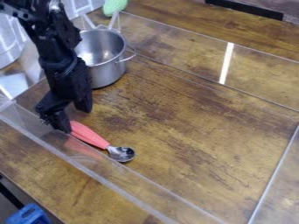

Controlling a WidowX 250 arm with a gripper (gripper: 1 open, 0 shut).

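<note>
A spoon with a pink handle (91,136) and a metal head lies on the wooden table, pointing toward the lower right. My black gripper (56,115) reaches down at the left, its fingertips low beside the upper end of the pink handle. Whether it is open or shut is hard to tell. A steel pot (103,60) stands behind the arm, partly hidden by it.
A green object (114,6) is at the top, and a white rack (10,31) at the upper left. Clear panels edge the work area. The middle and right of the table are bare. A blue object (28,216) sits at the lower left corner.
</note>
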